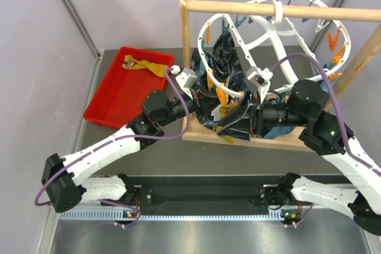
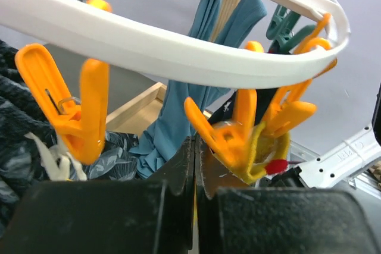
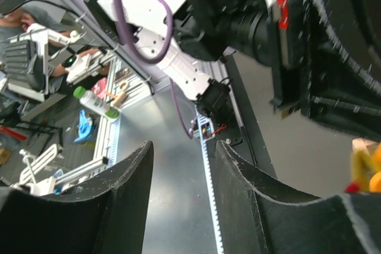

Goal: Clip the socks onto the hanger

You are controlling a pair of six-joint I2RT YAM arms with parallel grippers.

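Note:
The white clip hanger point(image 1: 271, 34) hangs from a wooden frame, with orange clips point(image 2: 89, 111) along its ring. A large crumpled dark cloth point(image 1: 220, 57) and a blue one point(image 2: 175, 117) hang below it. At the front a yellow sock point(image 2: 262, 165) with a red patch is at the orange clips. My left gripper is shut under the ring, nothing visible between its fingers. My right gripper is part open and empty, in front of the yellow sock, which it largely hides in the top view.
A red tray point(image 1: 113, 93) with another yellow sock point(image 1: 149, 66) sits at the left. The wooden frame point(image 1: 321, 13) surrounds the hanger. The grey table's front is clear.

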